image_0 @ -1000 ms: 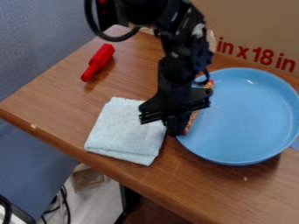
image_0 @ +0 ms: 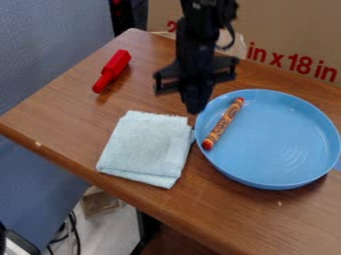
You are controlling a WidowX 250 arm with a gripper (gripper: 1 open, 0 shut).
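Note:
An orange crayon-like stick (image_0: 224,125) lies on the blue plate (image_0: 280,149), along its left side. A folded pale blue cloth (image_0: 144,149) rests on the table left of the plate. My black gripper (image_0: 194,100) hangs just above and behind the plate's left edge, apart from the stick; whether it is open or shut is unclear.
A red marker-shaped object (image_0: 112,72) lies at the back left of the wooden table (image_0: 80,120). A cardboard box (image_0: 293,40) stands behind. The table's front right is bare.
The gripper has moved up and back, away from the stick, which now shows fully on the plate.

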